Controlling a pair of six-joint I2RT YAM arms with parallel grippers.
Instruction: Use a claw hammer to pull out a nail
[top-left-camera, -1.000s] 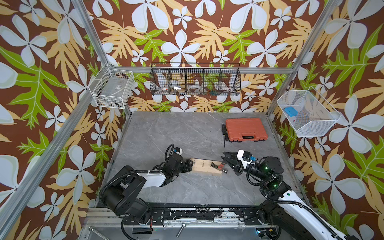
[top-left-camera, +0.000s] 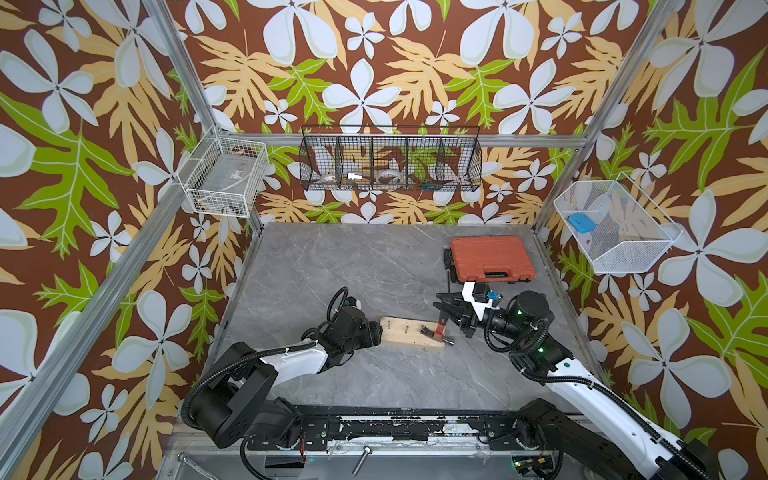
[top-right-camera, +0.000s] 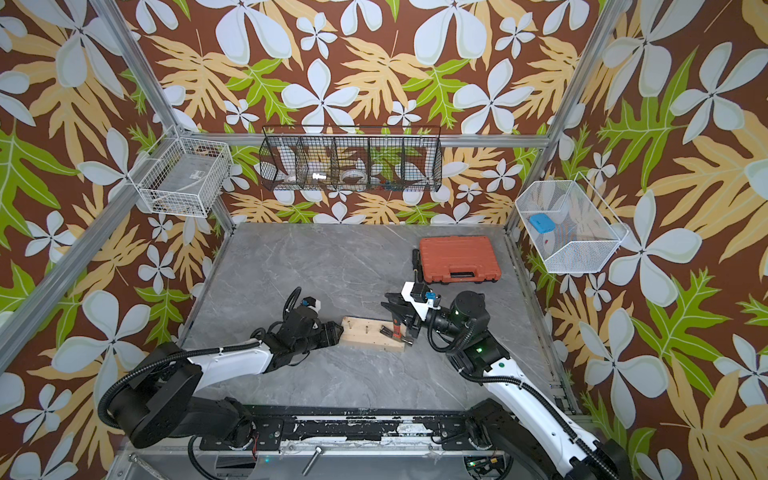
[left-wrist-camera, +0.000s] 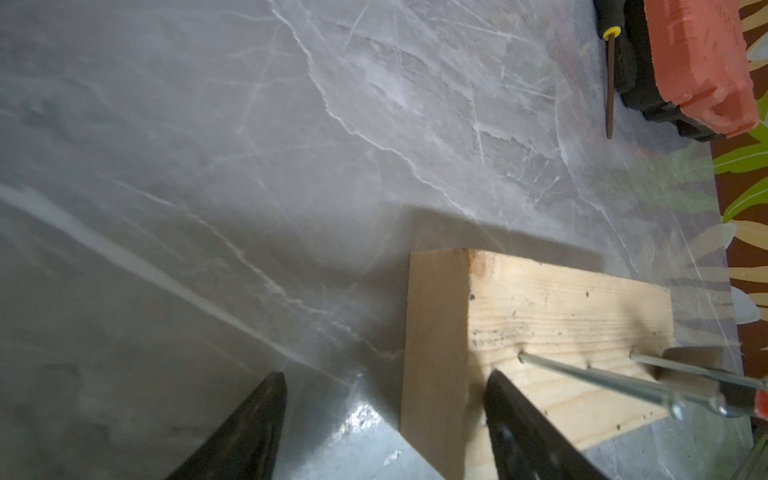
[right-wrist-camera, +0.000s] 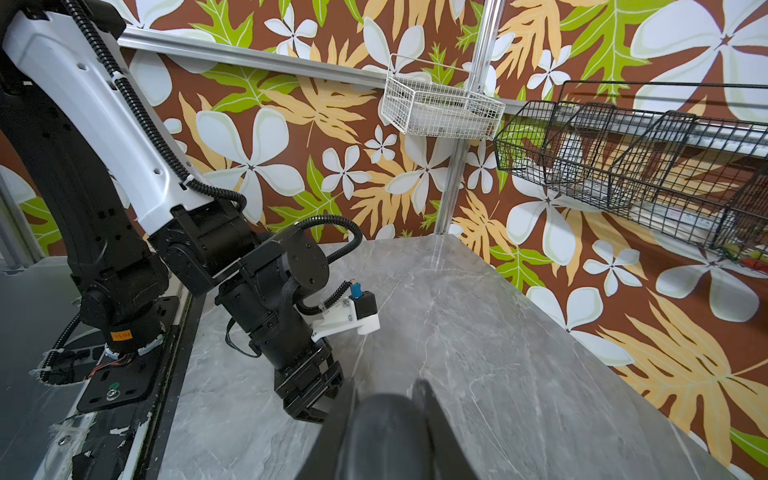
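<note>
A pale wooden block (top-left-camera: 412, 341) lies on the table with several nails standing in it; one nail (left-wrist-camera: 588, 373) and another nail (left-wrist-camera: 692, 367) rise from its top face in the left wrist view. At the block's left end, my left gripper has its fingers apart, one over the table and one overlapping the block; contact cannot be told. My right gripper (top-left-camera: 448, 305) is shut on the claw hammer's dark handle (right-wrist-camera: 388, 436), whose butt fills the space between the fingers. The hammer head (top-left-camera: 437, 335) is at the block's right end; whether its claw grips a nail is unclear.
An orange-red tool case (top-left-camera: 492, 257) stands at the back right, with a screwdriver (top-left-camera: 448, 268) along its left side. Wire baskets hang on the walls. The table's back left (top-left-camera: 320, 264) is bare.
My right gripper has moved up and slightly left, and the hammer handle now stands steeper. The hammer head stays over the block's right end. The left arm has shifted only slightly.
</note>
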